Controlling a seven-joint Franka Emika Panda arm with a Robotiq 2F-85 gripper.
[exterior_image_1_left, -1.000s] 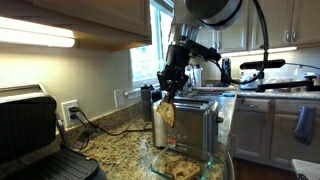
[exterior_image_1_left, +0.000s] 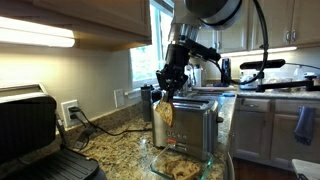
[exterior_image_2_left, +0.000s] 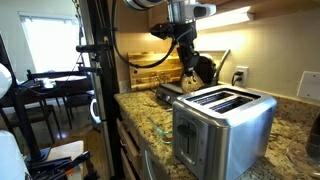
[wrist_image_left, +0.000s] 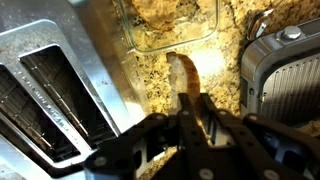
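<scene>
My gripper (exterior_image_1_left: 168, 92) is shut on a slice of bread (exterior_image_1_left: 164, 110), which hangs below the fingertips in front of the toaster's near side. In the wrist view the browned slice (wrist_image_left: 184, 76) shows edge-on, between the toaster (wrist_image_left: 112, 78) and a dark ribbed appliance. In exterior view 2, part of the bread (exterior_image_2_left: 190, 84) appears behind the silver toaster (exterior_image_2_left: 225, 125). Both toaster slots look empty from above. A clear glass dish (wrist_image_left: 190, 42) lies on the counter close to the slice, with more bread (wrist_image_left: 160, 12) in it.
A black ribbed appliance (exterior_image_1_left: 28, 125) stands at the left of exterior view 1; its silver and grey body (wrist_image_left: 285, 75) is at the right in the wrist view. Cords run from the wall outlet (exterior_image_1_left: 71, 113). Speckled counter (exterior_image_1_left: 115, 148) lies bare between appliance and dish.
</scene>
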